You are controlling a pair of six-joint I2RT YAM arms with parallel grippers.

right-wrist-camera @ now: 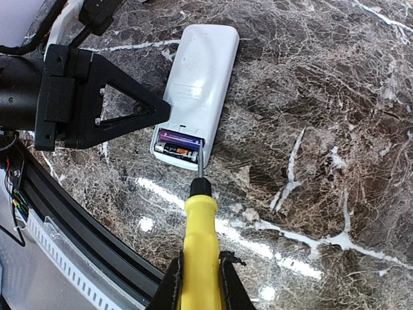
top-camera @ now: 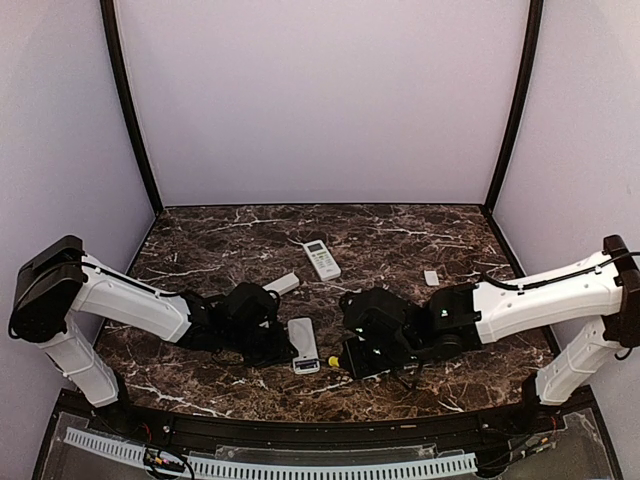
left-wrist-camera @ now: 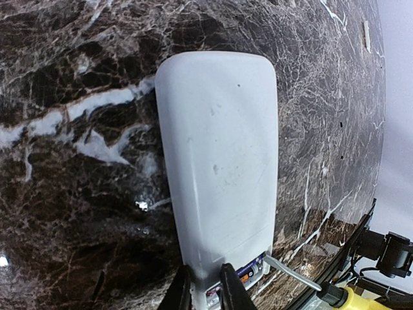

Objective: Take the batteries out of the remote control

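A white remote lies face down near the table's front middle, its battery compartment open with a purple battery and a black-and-silver battery inside. My left gripper is at the remote's left side beside the compartment, its fingers apart by an amount that is hard to tell. My right gripper is shut on a yellow screwdriver, whose thin metal tip reaches into the compartment at the right end of the batteries.
A remote with buttons lies farther back, a white block to its left and a small white piece at the back right. The marble top is otherwise clear; its front edge is close by.
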